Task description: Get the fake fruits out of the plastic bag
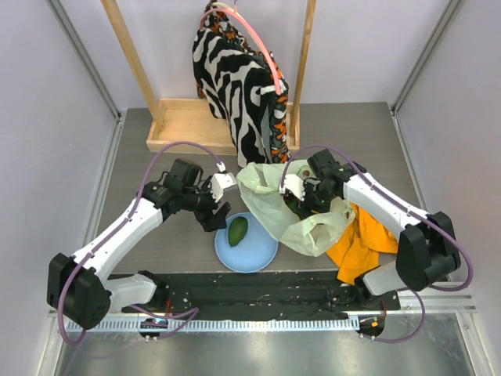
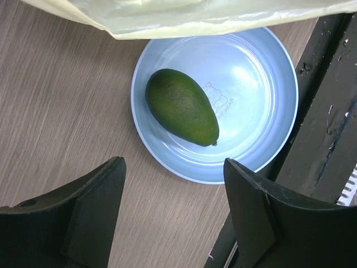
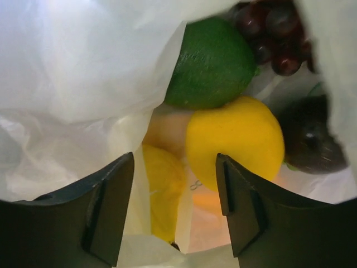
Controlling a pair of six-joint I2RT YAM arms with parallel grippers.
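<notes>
A dark green mango-like fruit [image 2: 182, 107] rests on the blue plate [image 2: 254, 139]. My left gripper is open beside it, empty, on the plate's left side in the top view. The pale plastic bag [image 1: 270, 205] lies with its mouth spread, and my right gripper reaches into it, open. Just past its right finger sits a yellow fruit [image 3: 237, 137]; a second yellow fruit [image 3: 163, 190] shows between the fingers, farther down. A green fruit [image 3: 211, 64], dark red grapes [image 3: 273, 33] and a dark purple fruit [image 3: 313, 134] lie around them.
An orange cloth [image 1: 364, 243] is spread right of the bag, partly under it. Behind stands a wooden rack [image 1: 188, 121] with a zebra-patterned garment [image 1: 235, 86] hanging. Bare table lies left of the plate.
</notes>
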